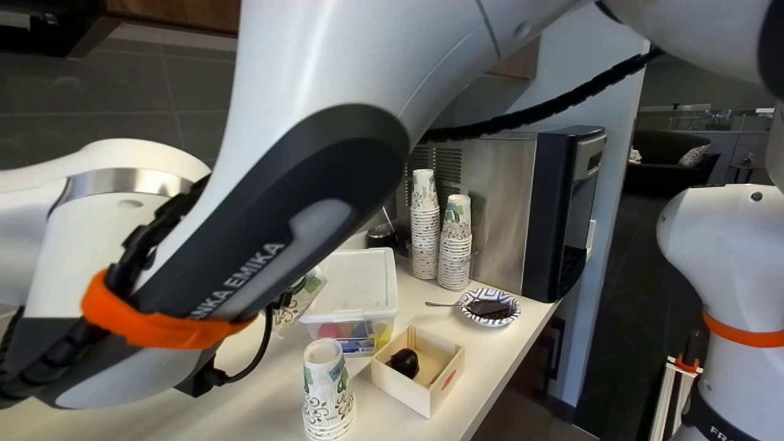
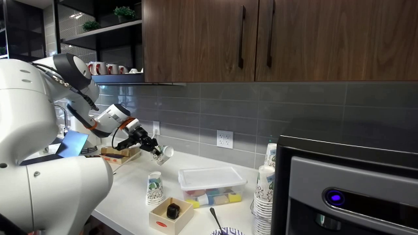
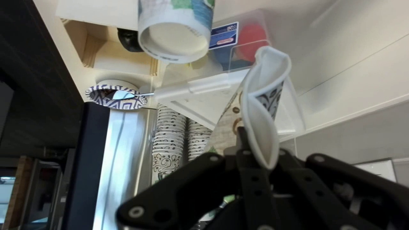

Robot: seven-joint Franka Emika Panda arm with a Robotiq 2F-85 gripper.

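Note:
A patterned paper cup (image 3: 228, 128) is pinched in my gripper, its rim squeezed into a narrow, folded shape in the wrist view. In exterior view 2 this cup (image 2: 164, 154) hangs tilted above the counter, base toward the right, with the gripper (image 2: 155, 150) shut on its side. A short stack of upside-down paper cups (image 2: 155, 189) stands on the counter, apart from the held cup. Beside that stack sits a pale wooden box (image 1: 424, 374) with a dark round object (image 1: 403, 362) inside.
A lidded clear bin (image 2: 211, 186) of colourful items lies on the counter beyond the wooden box. Tall cup stacks (image 1: 456, 250) stand by the steel machine (image 1: 507, 220). A patterned bowl (image 1: 507, 309) with a spoon is near the counter's edge.

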